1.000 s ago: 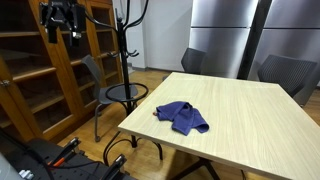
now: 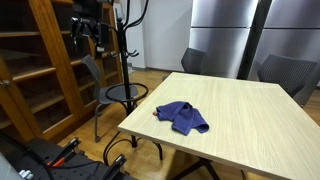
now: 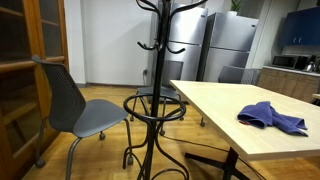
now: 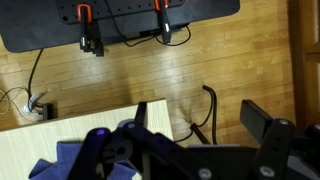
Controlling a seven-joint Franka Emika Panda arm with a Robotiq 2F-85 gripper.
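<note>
A crumpled dark blue cloth (image 2: 182,116) lies on the pale wooden table (image 2: 235,105), near its front left corner. In exterior view 2 the same cloth (image 3: 270,117) rests close to the table's edge. My gripper (image 2: 86,47) hangs high at the upper left, well apart from cloth and table. In the wrist view its two dark sides (image 4: 268,135) stand apart with floor showing between them, so it looks open and empty. Part of the cloth (image 4: 72,158) shows at the bottom left there, partly hidden by the gripper.
A black coat stand (image 3: 158,80) and a grey chair (image 3: 88,112) stand left of the table. More chairs (image 2: 285,72) are along its far side, before steel fridges (image 2: 215,40). Glass-fronted cabinets (image 2: 30,70) line the left wall. Most of the tabletop is bare.
The arm with my gripper has moved rightward at the upper left, towards the table side, still high up. The cloth and furniture have not moved.
</note>
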